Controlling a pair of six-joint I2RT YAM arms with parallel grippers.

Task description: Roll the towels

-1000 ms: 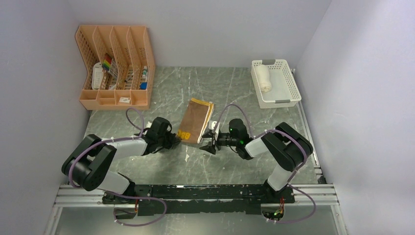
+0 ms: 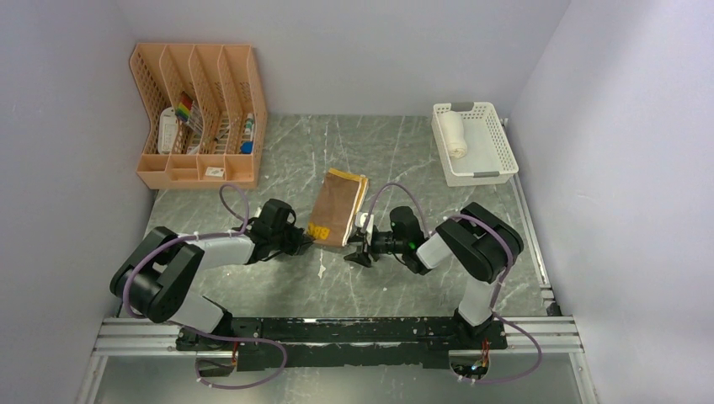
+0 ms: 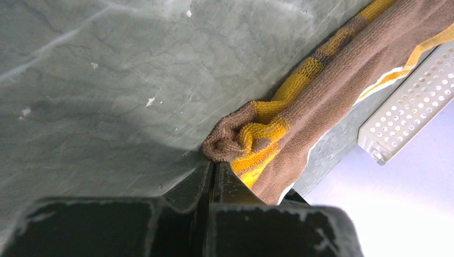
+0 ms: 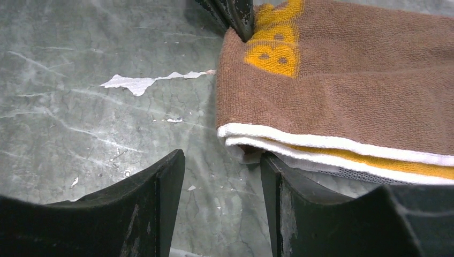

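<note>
A brown towel (image 2: 338,204) with yellow and white bands lies folded on the table between the two arms. At its near left corner my left gripper (image 2: 309,241) is shut on the cloth; in the left wrist view the towel (image 3: 326,101) bunches up right at the fingertips. My right gripper stands open beside the near right corner. In the right wrist view the white layered edge of the towel (image 4: 332,142) lies just beyond the right fingers, one fingertip seeming to reach its underside. Whether that fingertip touches the cloth cannot be told.
A white basket (image 2: 482,179) with a rolled cream towel (image 2: 453,135) stands at the back right. An orange divided organizer (image 2: 156,179) holding small items fills the back left. Bare table lies in front of the towel and behind it.
My right arm has shifted slightly left, its gripper staying near the towel's right corner. The left arm moved only a little over the last second. The towel looks nearly the same.
</note>
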